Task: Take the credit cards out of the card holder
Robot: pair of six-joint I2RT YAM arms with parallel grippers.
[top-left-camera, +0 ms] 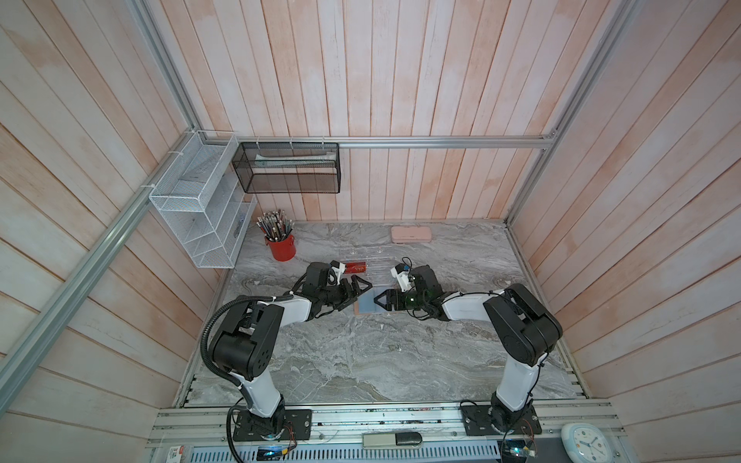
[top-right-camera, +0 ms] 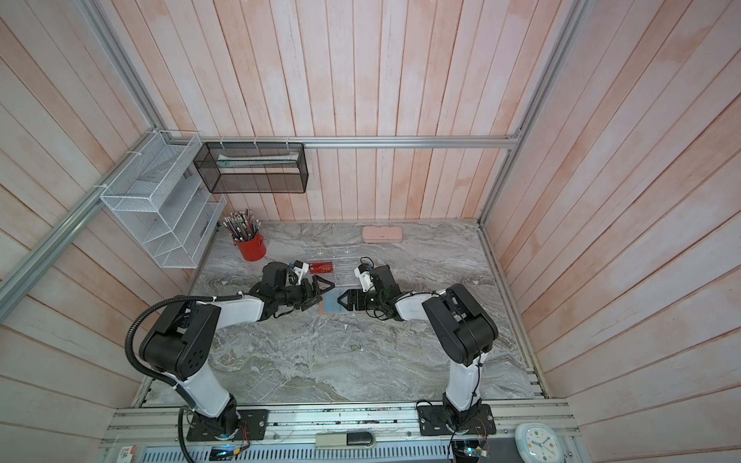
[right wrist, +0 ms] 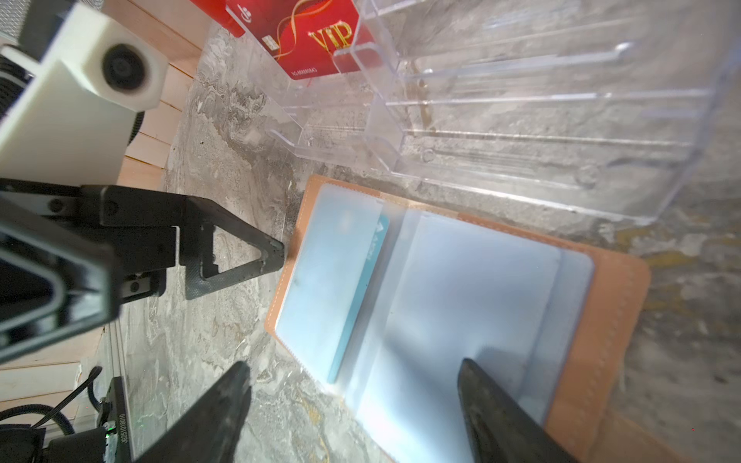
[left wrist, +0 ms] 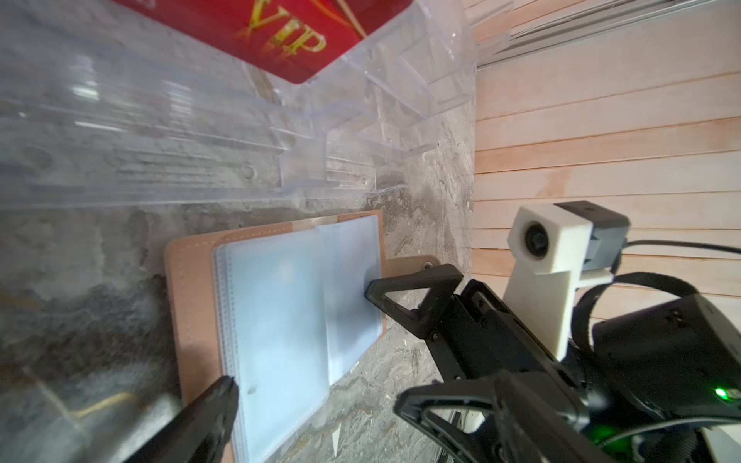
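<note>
The card holder (right wrist: 455, 308), a tan leather booklet with translucent sleeves, lies spread open on the marble table. A teal-edged card (right wrist: 362, 281) shows in one sleeve in the right wrist view. My left gripper (top-left-camera: 363, 292) is open at the holder's left side; one of its fingers (left wrist: 202, 424) overlaps the tan edge in its own wrist view. From the right, my right gripper (top-left-camera: 384, 299) reaches over the holder, also open, with its fingers (right wrist: 494, 413) spread and nothing gripped. A red VIP card (right wrist: 312, 38) stands in a clear rack (right wrist: 532, 139) behind the holder.
The red pot (top-left-camera: 282, 247) of brushes stands at the back left. A pink case (top-left-camera: 410, 234) lies at the back. Bare marble stretches in front of the arms. The clear rack sits close behind the holder.
</note>
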